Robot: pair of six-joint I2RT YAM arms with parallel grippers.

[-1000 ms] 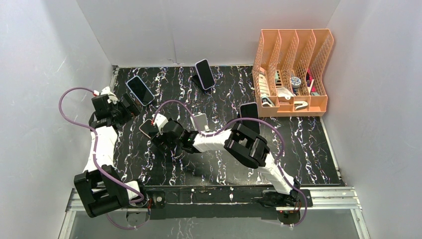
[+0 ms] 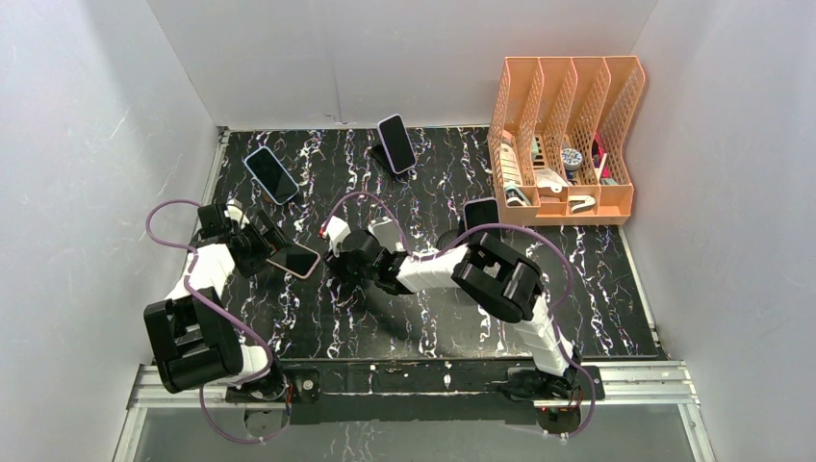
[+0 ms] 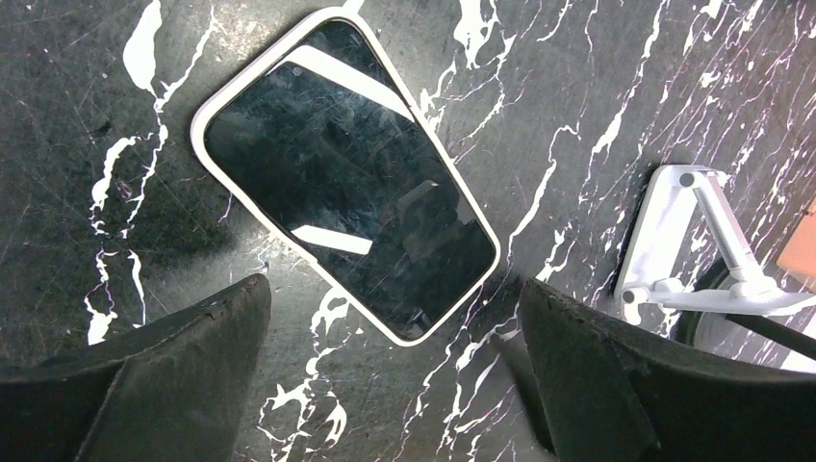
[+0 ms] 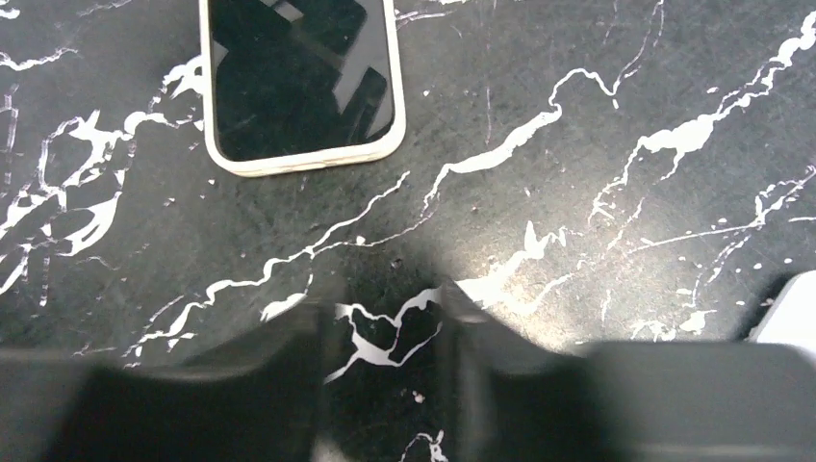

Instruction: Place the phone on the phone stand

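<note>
A white-rimmed phone [image 2: 296,261] lies screen up on the dark marbled table [image 2: 597,289]. My left gripper is open over it, the phone [image 3: 346,173] between and beyond its fingertips in the left wrist view. My right gripper is to the phone's right, its blurred fingers parted with only table between them; the phone [image 4: 303,77] is ahead of it. A white folding stand [image 3: 654,231] stands to the right, partly behind my right arm in the top view.
Another phone [image 2: 272,176] lies at the back left. A phone [image 2: 396,142] rests on a stand at the back centre; another [image 2: 481,214] is at the right. An orange organiser [image 2: 606,202] fills the back right corner. The front right of the table is clear.
My left gripper has moved right and toward the front, over the phone. My right gripper has moved right, away from the phone, uncovering it.
</note>
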